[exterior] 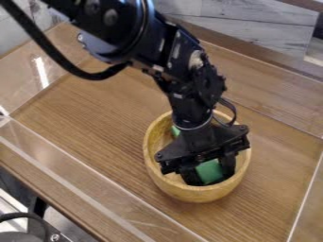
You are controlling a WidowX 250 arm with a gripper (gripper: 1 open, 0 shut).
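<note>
A yellowish round bowl [190,189] stands on the wooden table toward the lower right of the view. My black gripper [205,151] reaches down into it from the upper left, its fingers low inside the bowl over a green object [211,171] with a dark part around it. The gripper looks closed on this object, though its fingertips are partly hidden by the gripper body and the bowl. More green shows behind the gripper at the bowl's back left.
The wooden table [76,123] is clear left of the bowl and to its right. A pale wood-plank wall runs along the back. A dark cable lies at the bottom left corner.
</note>
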